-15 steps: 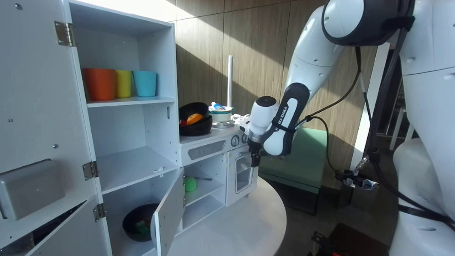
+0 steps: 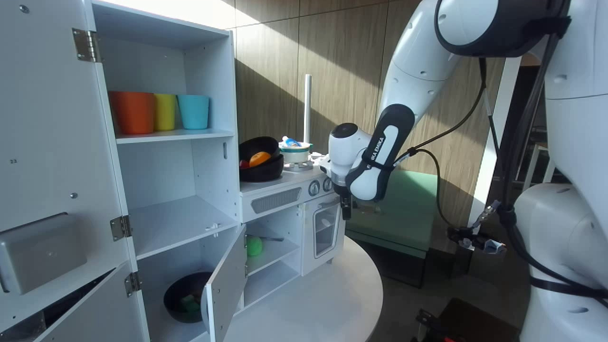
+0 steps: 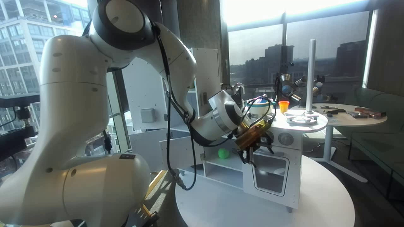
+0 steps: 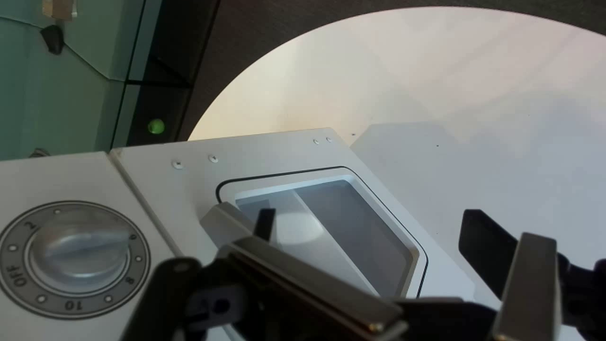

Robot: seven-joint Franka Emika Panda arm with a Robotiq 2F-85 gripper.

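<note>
My gripper is open in the wrist view, its two dark fingers well apart and nothing held between them. Beneath it is the toy oven's white door (image 4: 267, 154), closed, with a dark-edged window. Part of a grey door handle (image 4: 224, 220) shows beside the left finger; the rest is hidden behind it. Whether the finger touches the handle, I cannot tell. From the side, the gripper (image 2: 346, 208) hangs at the front of the oven, close to the handle (image 2: 328, 203). Exterior view 2 has the gripper (image 3: 261, 155) before the oven's upper front.
A round knob (image 4: 79, 255) protrudes left of the door. Black bowls (image 2: 262, 170) and a pot (image 2: 295, 153) stand on the counter. Left of the oven, a cabinet door (image 2: 226, 285) hangs open near a green ball (image 2: 254, 246). The white round tabletop (image 2: 319, 308) is clear in front.
The hand's upper part has shifted slightly left and up in exterior view 1, while the fingertips have moved a little right, changing its tilt. The oven door looks the same.
</note>
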